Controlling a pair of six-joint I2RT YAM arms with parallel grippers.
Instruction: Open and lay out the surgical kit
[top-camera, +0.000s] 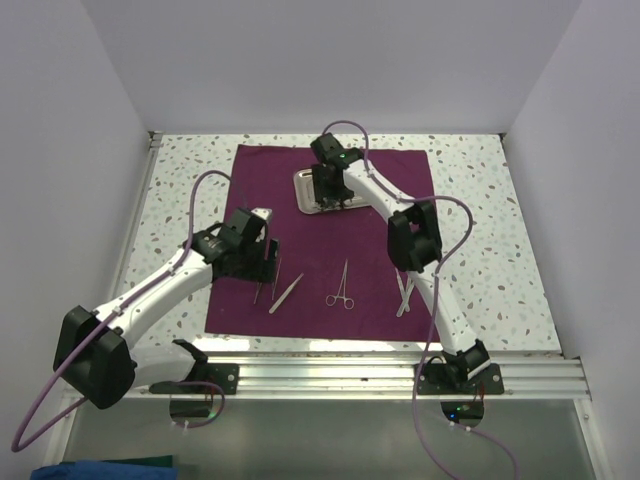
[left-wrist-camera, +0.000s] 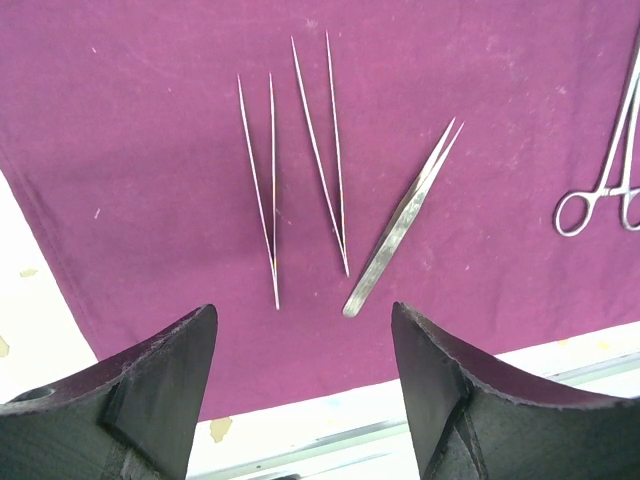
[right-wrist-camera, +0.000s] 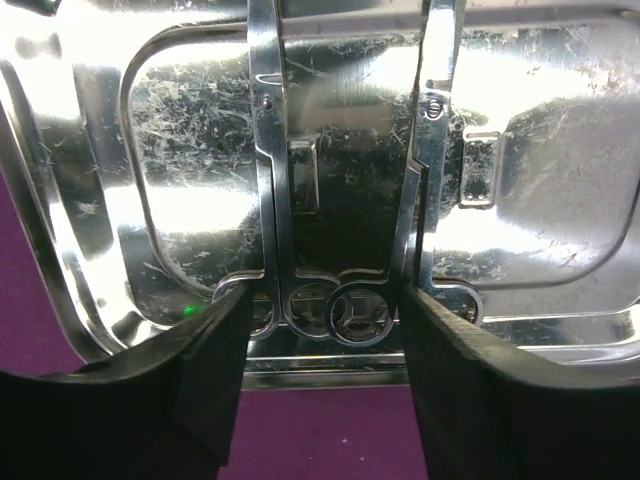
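In the right wrist view the metal tray (right-wrist-camera: 560, 240) holds two hinged instruments side by side, a left one (right-wrist-camera: 268, 120) and a right one (right-wrist-camera: 432, 110), their finger rings near its edge. My right gripper is over these rings, its fingers apart, with the inner rings showing between them; I cannot tell whether it touches them. My left gripper stands open and empty above the purple cloth (left-wrist-camera: 140, 220). In the left wrist view lie two thin tweezers (left-wrist-camera: 273, 200) (left-wrist-camera: 338, 170), wider tweezers (left-wrist-camera: 395, 230) and ring-handled clamp (left-wrist-camera: 610, 165).
More slim instruments (top-camera: 405, 292) lie on the cloth at the right. The cloth's middle, between tray and clamp, is clear. Speckled table (top-camera: 490, 230) surrounds the cloth, with a metal rail (top-camera: 320, 370) along the front.
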